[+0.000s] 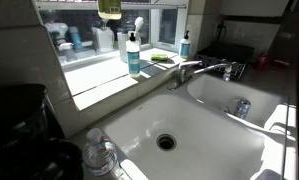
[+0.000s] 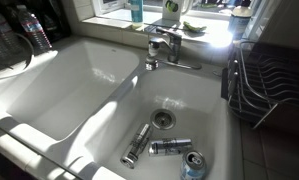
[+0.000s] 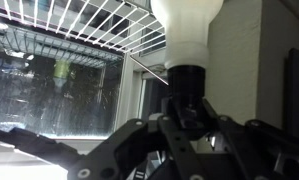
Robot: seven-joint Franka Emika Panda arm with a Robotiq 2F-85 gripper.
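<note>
Only the lower end of the yellow-green bottle (image 1: 110, 9) shows in exterior view 1, at the top edge and above the window sill (image 1: 97, 76). In the wrist view the bottle's pale neck (image 3: 186, 45) leads to a black cap (image 3: 187, 82), and my gripper is shut on that cap. Neither exterior view shows the gripper.
A teal pump bottle (image 1: 134, 57) stands on the sill below, with another bottle (image 1: 185, 45) farther right. A wire shelf (image 3: 94, 22) is close by in the wrist view. Cans (image 2: 170, 146) lie in the sink (image 2: 110, 68); a dish rack (image 2: 274, 82) stands beside it.
</note>
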